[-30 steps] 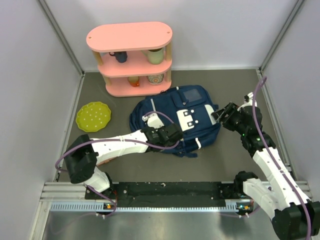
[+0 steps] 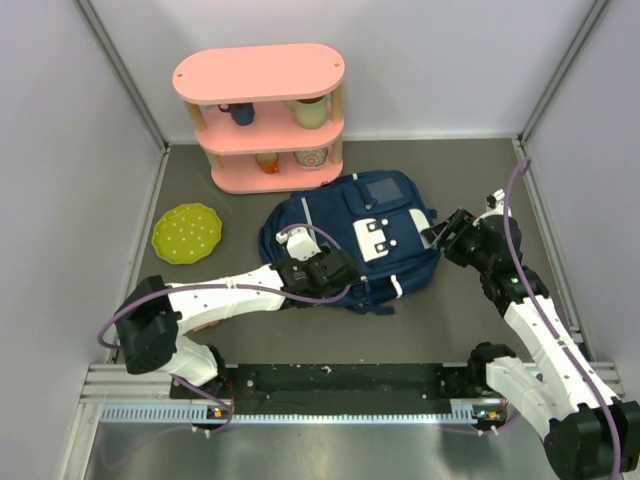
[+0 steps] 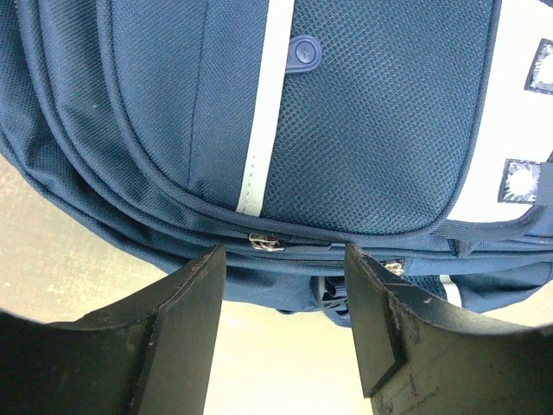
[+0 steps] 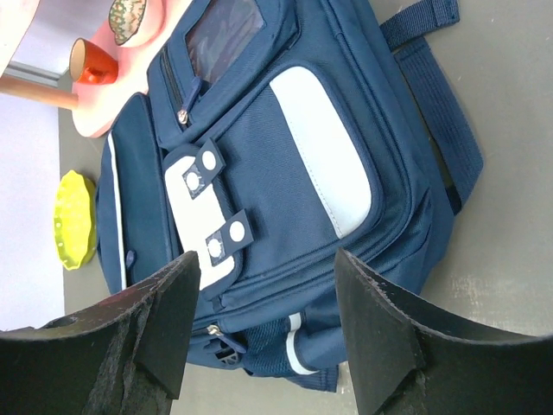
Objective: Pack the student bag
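A navy student bag (image 2: 370, 217) with white patches lies flat on the grey floor, and its main compartment looks closed. Over its lower left edge is my left gripper, fingers apart. A silver zipper slider (image 3: 266, 243) with a dark pull tab appears between its fingertips in the left wrist view, ungripped. Farther right along that edge sits another metal slider (image 3: 395, 267). At the bag's right side hovers my right gripper, open and empty. The left hand hides part of the bag from above.
Behind the bag, a pink shelf (image 2: 260, 75) carries a dark mug (image 2: 241, 113), a green pot (image 2: 311, 112), an orange cup (image 2: 267, 162) and a patterned bowl (image 2: 311, 158). A yellow-green dotted plate (image 2: 186, 234) lies left. Floor at the back right is clear.
My left arm has shifted slightly to the left, its gripper staying over the bag's lower edge. The right arm and the bag look unmoved.
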